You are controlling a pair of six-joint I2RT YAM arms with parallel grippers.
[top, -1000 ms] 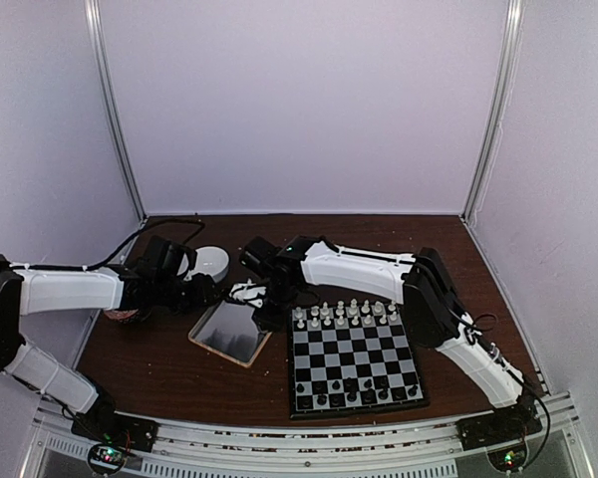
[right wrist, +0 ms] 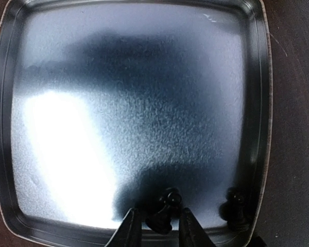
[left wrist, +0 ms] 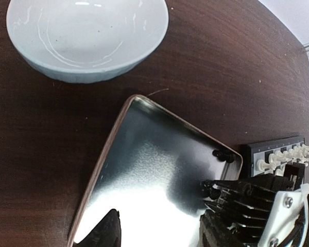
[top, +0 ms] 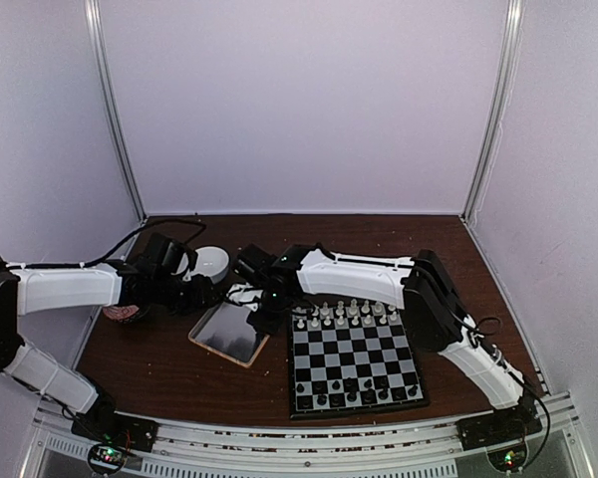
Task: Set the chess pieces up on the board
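The chessboard (top: 349, 354) carries white pieces along its back and black pieces along its front. Left of it lies a metal tray (top: 219, 334). In the right wrist view my right gripper is low in the tray, shut on a black chess piece (right wrist: 164, 213). Another black piece (right wrist: 237, 208) lies by the tray's edge. My left gripper stands open over the tray's left side, nothing between its fingers.
A white bowl (left wrist: 87, 41) sits behind the tray. A further container (top: 120, 317) is partly hidden under the left arm. The table's back (top: 379, 229) is clear.
My right arm has shifted slightly left over the tray since a second ago. The board looks unchanged, while the left arm has shifted slightly.
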